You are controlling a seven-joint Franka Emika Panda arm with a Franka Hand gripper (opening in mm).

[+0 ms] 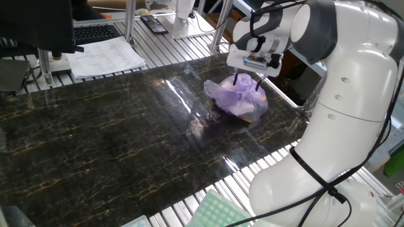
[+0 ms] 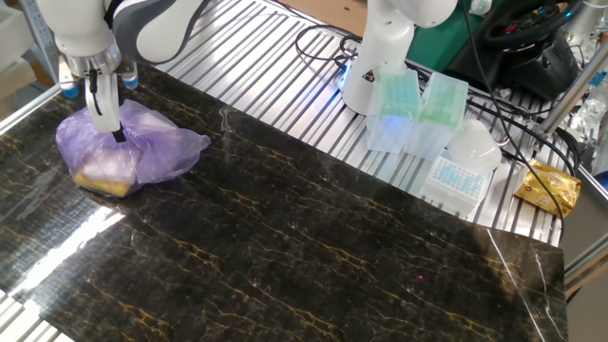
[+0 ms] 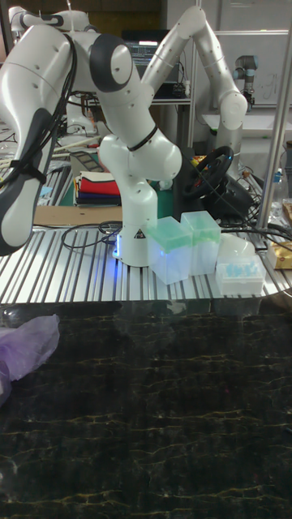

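A purple, see-through plastic bag (image 1: 237,99) with something yellow at its bottom rests on the dark marbled table. In exterior view 2 the bag (image 2: 142,157) lies near the table's far left corner, and exterior view 3 catches only part of the bag (image 3: 32,346) at the left edge. Directly over it, pointing down, is my gripper (image 1: 247,82). Its two dark fingertips stand apart at the top of the bag, one on each side of the gathered plastic. The fingers are open, and the bag still sits on the table.
Clear boxes with green racks (image 2: 399,95), a white box with blue dots (image 2: 458,182) and a gold packet (image 2: 548,188) stand on the slatted metal beyond the table edge. Papers (image 1: 106,60) lie off the table's back left. Most of the tabletop is bare.
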